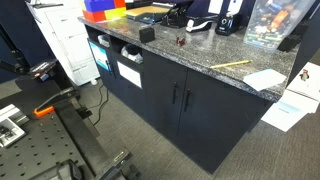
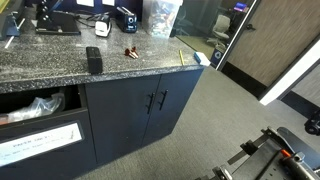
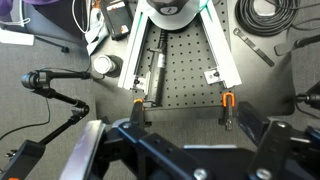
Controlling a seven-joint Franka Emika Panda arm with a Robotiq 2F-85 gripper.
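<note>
In the wrist view my gripper stands open, its dark fingers [image 3: 120,145] far apart at the lower edge. Between them show dark floor and the edge of the perforated plate [image 3: 185,75], with an orange clamp on it. On the speckled counter [image 1: 205,50] rests a small black block [image 1: 147,34], seen also in exterior view 2 as a black block [image 2: 94,60]. Near it lies a small dark red item [image 1: 181,41]. A thin yellowish stick [image 1: 232,65] and a white sheet [image 1: 264,79] lie toward the right end.
A clear bin [image 1: 274,22] of mixed items stands at the counter's back. Dark cabinets [image 1: 185,105] fill the front below. Near the robot base are a black cable coil [image 3: 268,15], a round container [image 3: 104,65] and a jointed black stand [image 3: 60,100]. Open floor [image 2: 215,115] separates base and counter.
</note>
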